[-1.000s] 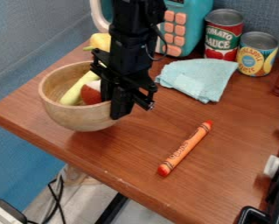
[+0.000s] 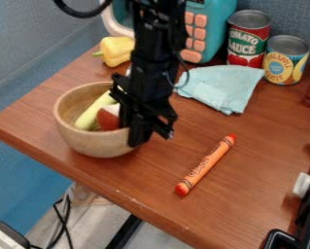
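My black gripper (image 2: 142, 122) is at the right side of a wooden bowl (image 2: 88, 136), its fingers low by the rim; whether they are shut on it is hard to tell. Inside the bowl are a pale yellow item (image 2: 88, 113) and a red item (image 2: 108, 121), partly hidden by the gripper.
An orange crayon (image 2: 205, 166) lies to the right. A light blue cloth (image 2: 223, 88), two cans (image 2: 248, 39) and a toy microwave (image 2: 203, 29) stand at the back, with a yellow object (image 2: 115, 49) at back left. Black equipment (image 2: 294, 224) is at the right edge.
The bowl has shifted slightly right and appears lower, with the gripper moving along beside it.
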